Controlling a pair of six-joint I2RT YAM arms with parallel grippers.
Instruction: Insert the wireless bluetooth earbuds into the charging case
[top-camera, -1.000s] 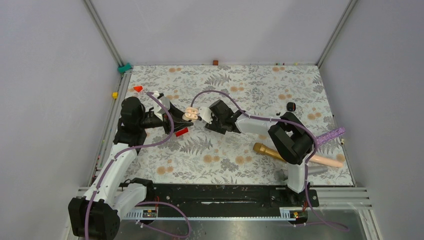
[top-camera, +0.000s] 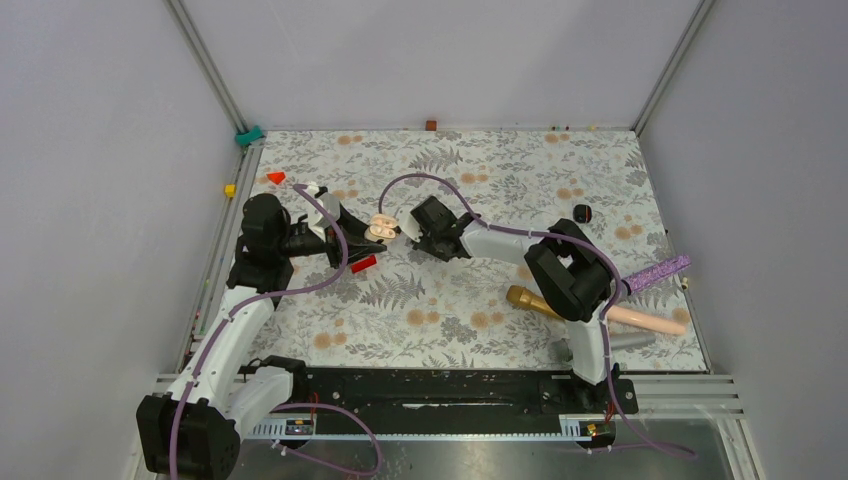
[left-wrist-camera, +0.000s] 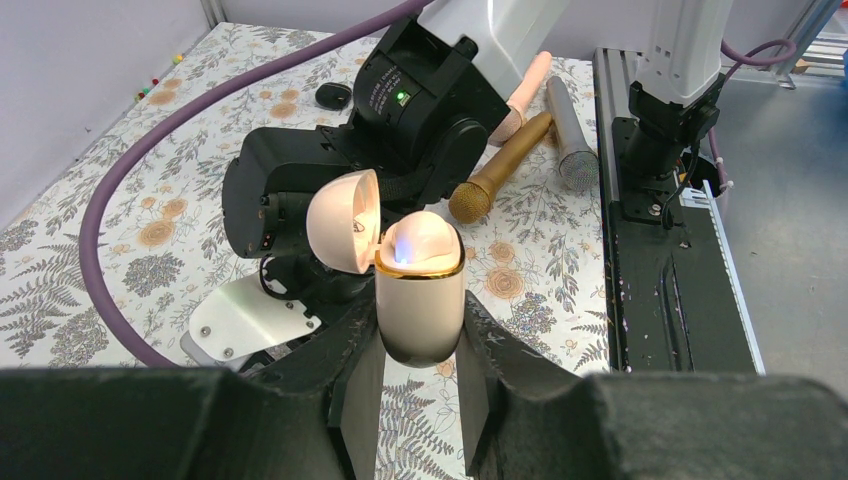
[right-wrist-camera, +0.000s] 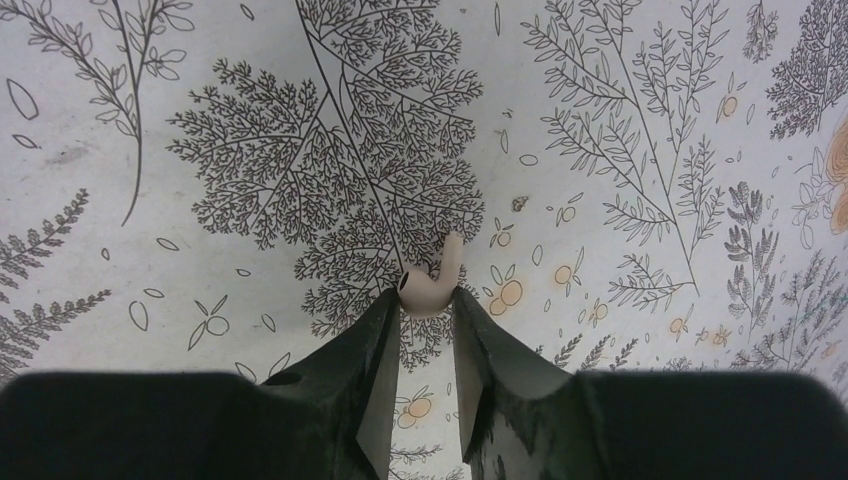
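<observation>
My left gripper is shut on the cream charging case (left-wrist-camera: 420, 318), held upright with its lid (left-wrist-camera: 338, 222) open and a small blue light inside. In the top view the case (top-camera: 382, 228) sits just left of my right gripper (top-camera: 425, 243). In the right wrist view a cream earbud (right-wrist-camera: 428, 293) is at the tips of my right gripper, stem pointing away from the fingers, over the patterned mat. Whether those fingertips are closed on it or just around it I cannot tell.
A red block (top-camera: 363, 264) lies below the left gripper. A black oval object (top-camera: 582, 213) is at right. A gold microphone (top-camera: 530, 301) and other long objects lie at front right, partly under the right arm. The mat's back and front middle are mostly clear.
My right arm has shifted slightly toward the back of the table, its elbow also a little leftward. The left arm and case have not visibly moved.
</observation>
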